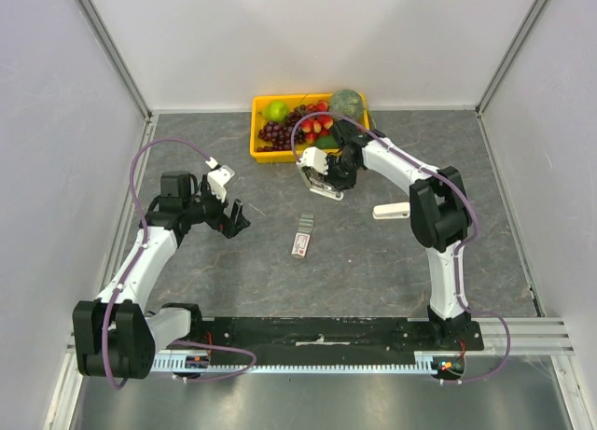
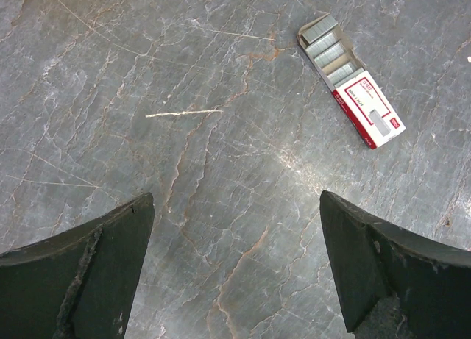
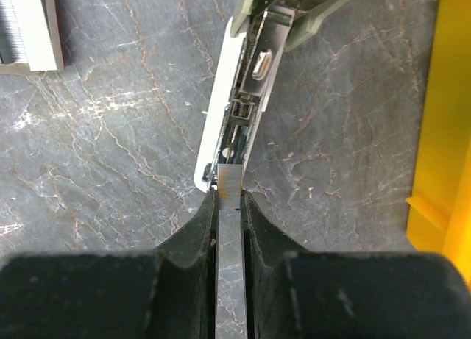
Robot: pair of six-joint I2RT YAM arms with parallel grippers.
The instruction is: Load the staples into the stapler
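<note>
The opened stapler [image 3: 221,111] lies with its magazine exposed, lid raised at the far end, in the right wrist view. My right gripper is over its near end, shut on a small grey staple strip [image 3: 229,179]. The staple box [image 2: 363,104], red and white, lies open on the table with strips inside, also at middle of the top view [image 1: 301,239]. My left gripper stands open above bare table at the left, nothing between its fingers.
A yellow bin of fruit [image 1: 256,141] stands at the back, just behind the stapler. A white bar-shaped object [image 1: 391,211] lies to the right. The front middle of the table is clear.
</note>
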